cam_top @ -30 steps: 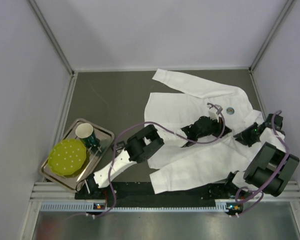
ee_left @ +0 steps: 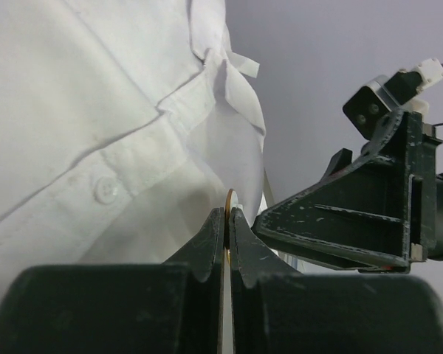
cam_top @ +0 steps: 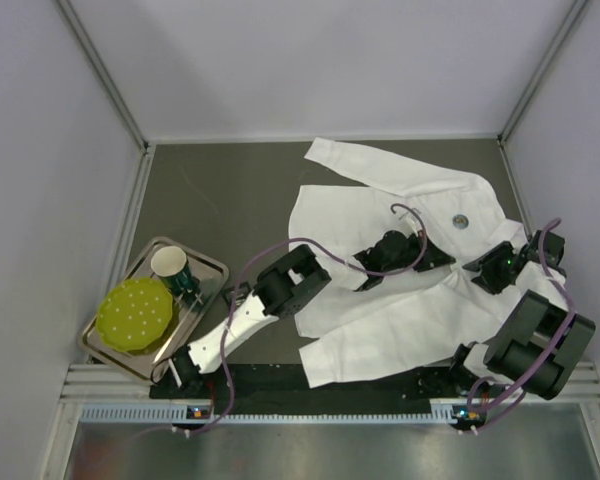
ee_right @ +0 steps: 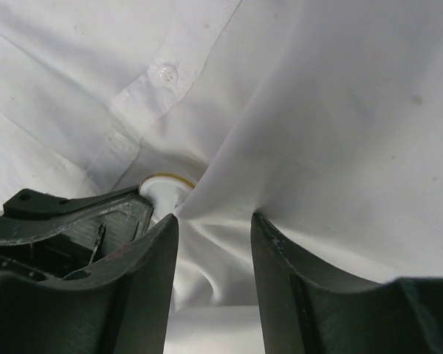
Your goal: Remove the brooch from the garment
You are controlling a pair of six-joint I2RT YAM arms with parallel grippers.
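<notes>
A white garment (cam_top: 375, 308) with a buttoned placket (ee_right: 166, 72) is spread over the work surface. My left gripper (cam_top: 452, 262) is shut on the brooch (ee_left: 231, 198), a thin round disc seen edge-on. From the right wrist view the same brooch (ee_right: 167, 181) shows its gold rim and pale back, close against a raised fold of cloth; its pin cannot be made out. Facing it from the right, my right gripper stands part open, with the fold of cloth between and beyond its fingers. The two grippers' tips are nearly touching.
On the garment near its upper right lies a small round disc (cam_top: 460, 221). To the left a metal tray (cam_top: 212, 275) holds a green dotted bowl (cam_top: 134, 314) and a mug (cam_top: 173, 268). Bare grey table (cam_top: 215, 190) lies at the upper left.
My left gripper has shifted slightly left, drawing away from the right one, and its wrist has turned a little. The right arm has barely moved, and the garment lies much as before.
</notes>
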